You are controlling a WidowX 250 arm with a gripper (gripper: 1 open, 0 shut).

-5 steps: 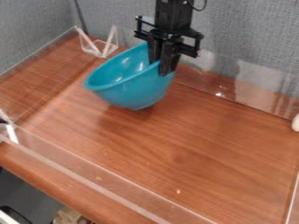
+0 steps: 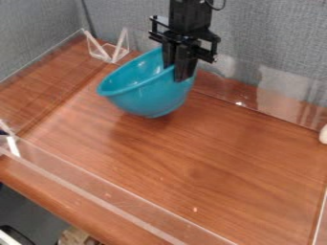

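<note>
A teal plastic bowl [image 2: 143, 93] is tilted at the back middle of the wooden table [image 2: 192, 182], its higher side up at my black gripper [image 2: 178, 65]. The gripper is shut on that rim of the bowl; the fingertips are partly hidden by the arm and bowl.
A small clear plastic piece [image 2: 107, 50] stands at the back left. A white object [image 2: 322, 133] is cut off at the right edge. Clear low walls edge the table, with grey panels behind. The right and front of the table are clear.
The bowl has moved very slightly to the right. The grip looks the same.
</note>
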